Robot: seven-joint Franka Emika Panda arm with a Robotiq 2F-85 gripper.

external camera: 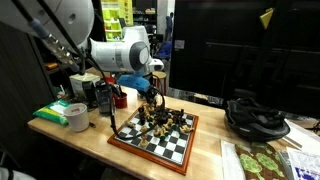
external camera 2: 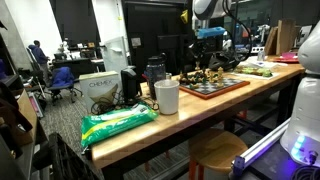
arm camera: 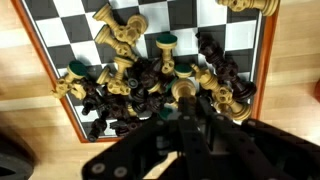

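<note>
A black-and-white chessboard (arm camera: 268, 32) with a brown border lies on the wooden table. Several gold and dark chess pieces are heaped along one side of it in the wrist view, many tipped over; a gold piece (arm camera: 120, 38) lies on its side at upper left. My gripper comes in from the bottom edge over the heap, its fingers closed at the round top of a gold piece (arm camera: 183, 89). The black fingers hide the lower part of that piece. In exterior view 1 the board (external camera: 175, 150) sits mid-table; the fingertips are hard to make out there.
A black bag (external camera: 258, 120) lies to the board's right, near papers (external camera: 255, 160). At left are a white cup (external camera: 77, 117) and a green package (external camera: 52, 110). Someone in a dark blue top stands in the background. Bare wood shows between board and bag.
</note>
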